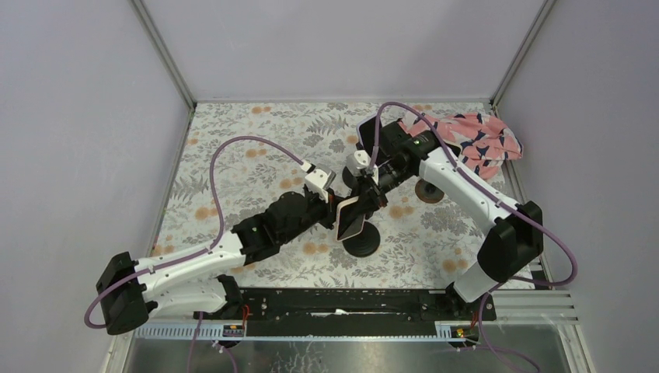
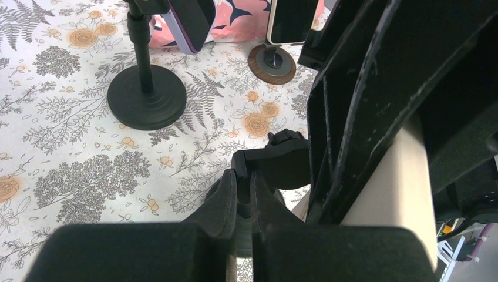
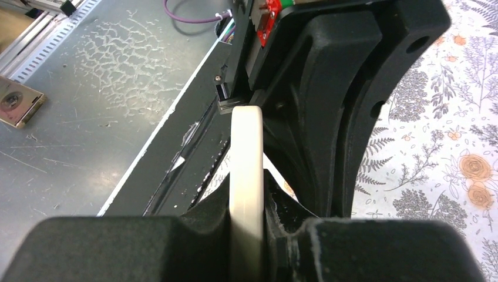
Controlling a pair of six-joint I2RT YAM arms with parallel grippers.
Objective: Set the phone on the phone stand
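A phone (image 1: pixel 350 218) with a pale rim is tilted over a black stand (image 1: pixel 362 242) in front of both grippers. My right gripper is shut on the phone, whose cream edge fills the gap between its fingers. My left gripper sits at the stand's dark upper bracket (image 2: pixel 276 164), its fingertips close together on that part; the phone's pale edge (image 2: pixel 387 188) rises just right of it. The right gripper's dark body hides much of the phone in the left wrist view.
Behind are a second stand (image 2: pixel 147 97) holding a phone, a third stand (image 2: pixel 271 64) with a phone, and a pink patterned cloth (image 1: pixel 486 144). The left half of the floral table (image 1: pixel 217 171) is clear.
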